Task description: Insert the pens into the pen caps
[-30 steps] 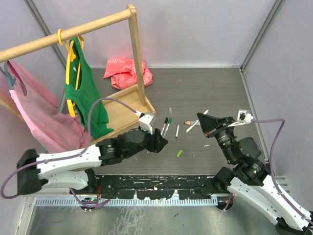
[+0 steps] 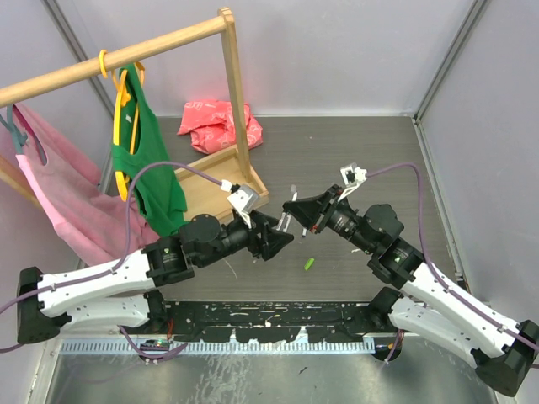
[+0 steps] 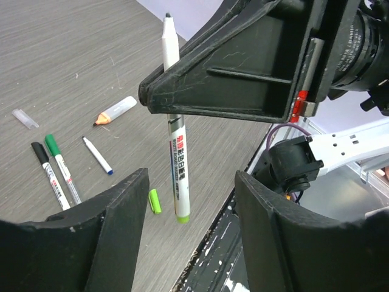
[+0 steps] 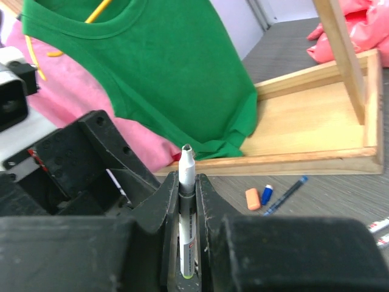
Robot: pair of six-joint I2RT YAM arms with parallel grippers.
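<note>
A white pen [image 3: 179,161] stands nearly upright, dark nib up and lime-green end down, with my right gripper shut on it. In the left wrist view its lower end appears between the separated fingers of my left gripper, which is open and holds nothing that I can see. From above, both grippers are close together over the table, the left one [image 2: 286,236] below the right one. A lime-green cap [image 2: 309,263] lies on the table. Beyond the pen are a black-capped marker [image 3: 51,176], a green-capped marker [image 3: 62,168] and a blue-ended pen [image 3: 97,155].
An orange-tipped marker [image 3: 115,111] and a small clear piece [image 3: 25,118] lie farther off. A wooden rack with a tray [image 2: 210,175] and hung clothes [image 2: 147,151] stands at the left; a pink bag [image 2: 206,122] is behind. The table's back right is clear.
My right gripper has swung left, bringing the pen from a slanted pose to nearly upright beside the left gripper. The left arm has shifted slightly left.
</note>
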